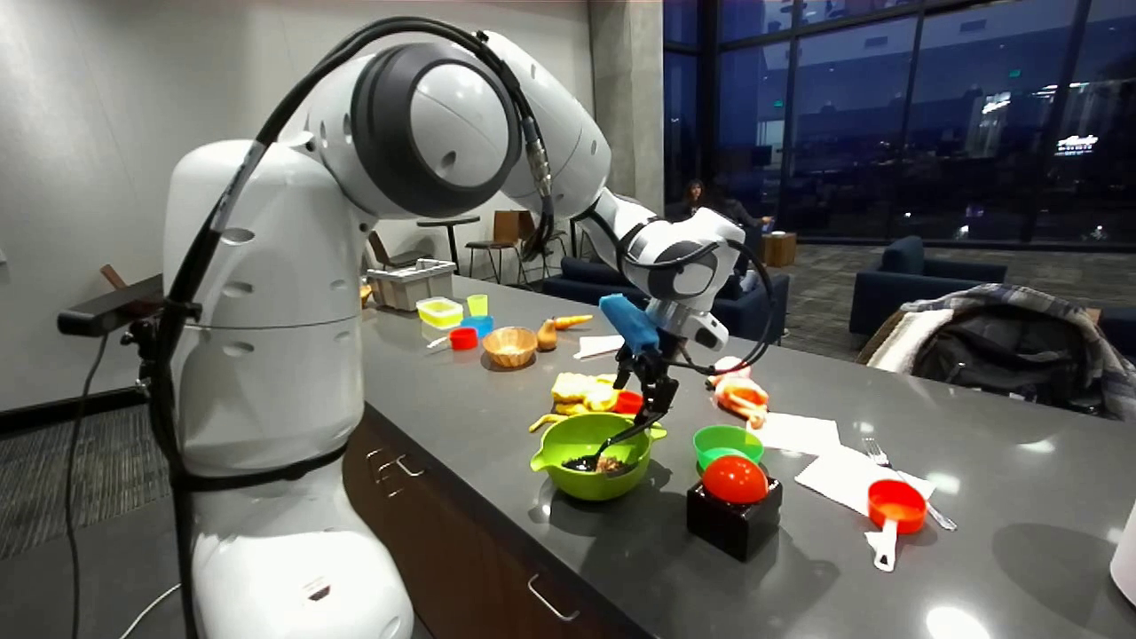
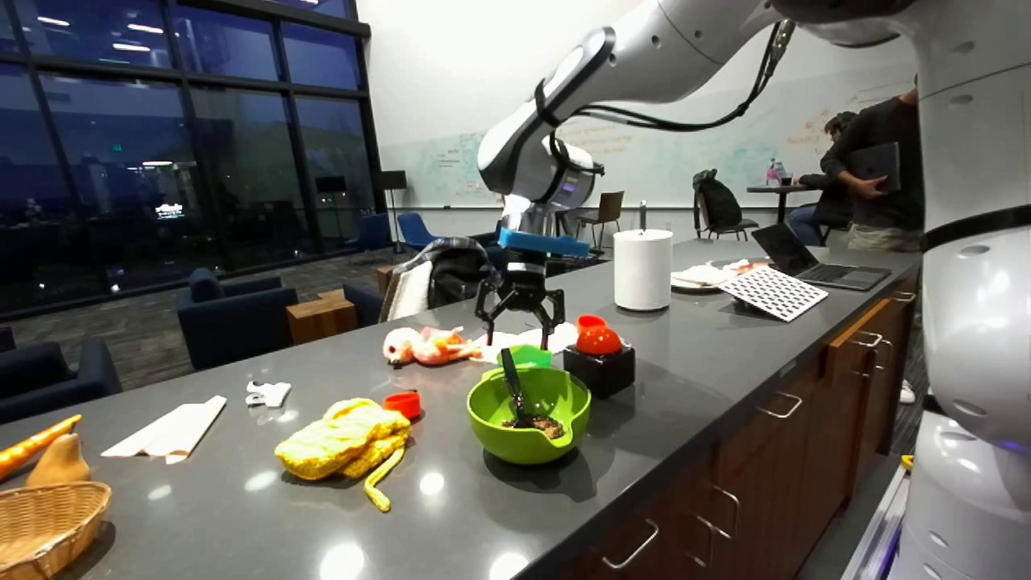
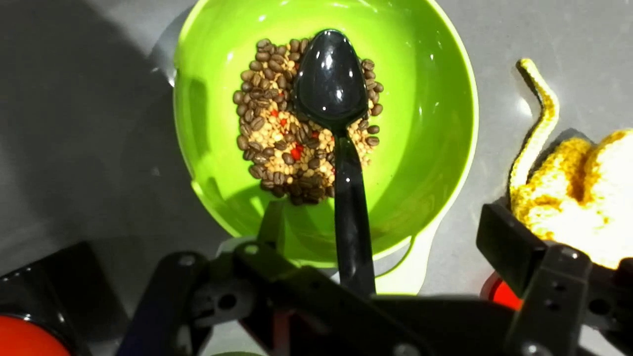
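The green bowl (image 1: 588,485) stands on the counter holding coffee beans and pale grains (image 3: 279,136). Leaning in it is a black spoon (image 3: 332,89), its bowl end over the beans and its handle reaching across the rim with the loop grip. My gripper (image 2: 518,340) is open above the counter, on the handle side of the bowl. In the wrist view, the spoon's handle runs between my widely parted fingers, and its end is hidden behind the gripper body. Nothing is gripped.
A black box with a red dome (image 1: 735,481) and a green cup (image 1: 729,442) stand close by. Opposite lie a yellow plush (image 2: 338,440) and a red cup (image 2: 403,404). A pink toy (image 2: 425,346) rests farther back. Counter space before the yellow plush is clear.
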